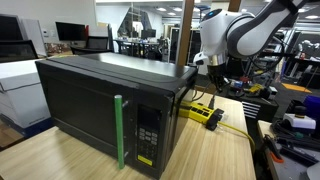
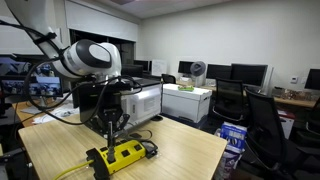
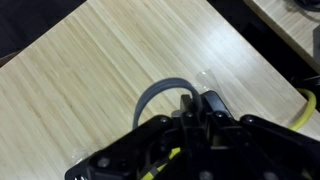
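Note:
A grey cable (image 3: 152,94) arches out from the fingertips of my gripper in the wrist view. The gripper is shut on the cable's end; whether a plug sits there is hard to tell. Beneath it lies a yellow power strip (image 2: 125,157) with black ends, seen from the side in exterior view 2. The same power strip (image 1: 199,112) shows behind the microwave's right side in exterior view 1. The fingers are close above the strip, but contact between the held end and an outlet cannot be made out.
A large black microwave (image 1: 110,105) takes up much of the table, with a green strip (image 1: 119,130) on its front. A yellow cord (image 1: 238,131) runs from the power strip towards the table edge. Bare wood (image 2: 185,150) lies to the strip's right in exterior view 2.

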